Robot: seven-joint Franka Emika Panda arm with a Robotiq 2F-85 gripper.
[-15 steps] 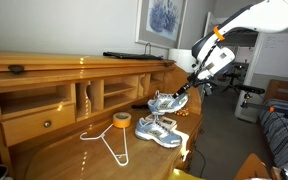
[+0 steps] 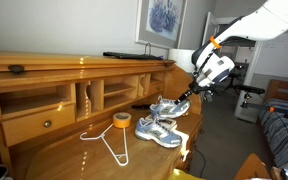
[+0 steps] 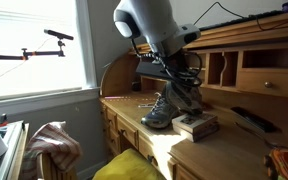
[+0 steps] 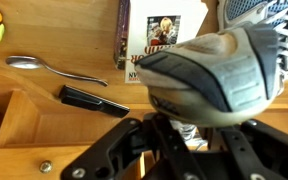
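A grey-and-white shoe (image 2: 159,132) stands on the wooden desk, and part of it shows at the upper right of the wrist view. Above and behind it a second shoe (image 2: 174,107) hangs tilted from my gripper (image 2: 191,93), which is shut on it. From the wrist, the held shoe (image 4: 216,75) appears as a pale, rounded, blurred piece close to the camera, covering part of the desk. The fingertips are mostly hidden behind it. In exterior view 2 the standing shoe (image 3: 161,110) is left of the arm's lower end.
Beneath the hand lies a boxy item with a picture (image 4: 149,35), beside a spoon (image 4: 54,68) and a black object (image 4: 92,101). A white hanger (image 2: 108,145) and an orange tape roll (image 2: 122,120) lie nearer exterior view 1. Shelves (image 2: 59,100) line the back.
The arm's wrist has shifted slightly down and to the right in exterior view 1, with the shoe still in the gripper. The shoe on the desk has stayed put.
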